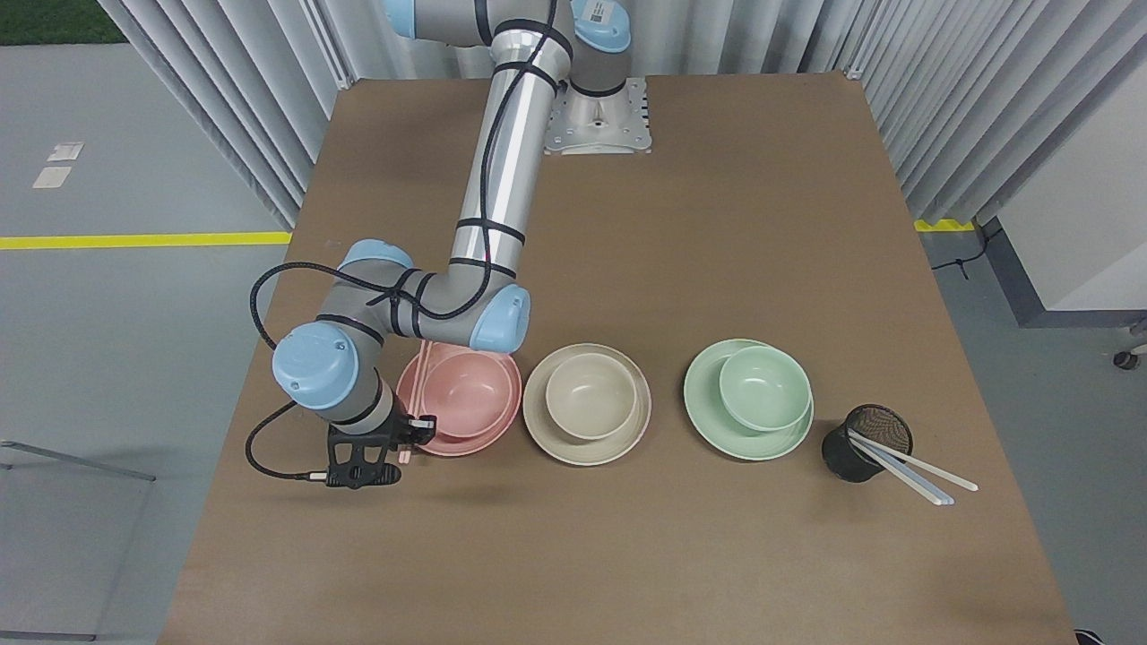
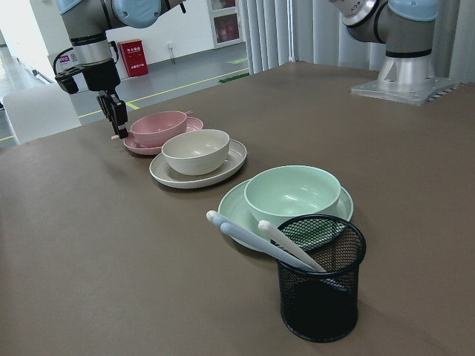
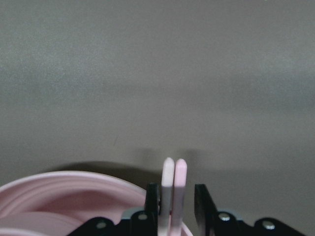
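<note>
A pink bowl (image 1: 473, 392) rests on a pink plate (image 1: 462, 439) at the left of the row. Pink chopsticks (image 3: 178, 196) lie across it. The gripper is over them, its fingers standing apart on either side of the pair; the left finger is close to or against the chopsticks, with a gap at the right one. In the camera left view the gripper (image 2: 119, 126) hangs low at the near edge of the pink plate.
A cream bowl on its plate (image 1: 554, 439) sits in the middle, a green bowl on its plate (image 1: 715, 425) further right, then a black mesh cup (image 1: 844, 451) holding white and pale blue chopsticks. The table (image 1: 645, 537) is clear in front and behind.
</note>
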